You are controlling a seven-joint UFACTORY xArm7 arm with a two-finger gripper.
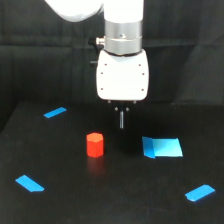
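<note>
A small red block (95, 145) stands upright on the black table, left of the middle. My gripper (121, 122) hangs under its white hand, above and to the right of the red block and apart from it in the picture. Its dark fingers look like one thin strip, too small to tell whether they are open or shut, and nothing shows held by them. To the right lies a light blue piece (167, 147) with a darker blue part at its left side, perhaps folded.
Blue strips mark the table at the back left (55, 112), front left (29, 184) and front right (200, 192). A dark curtain (190, 60) hangs behind. The front middle of the table is clear.
</note>
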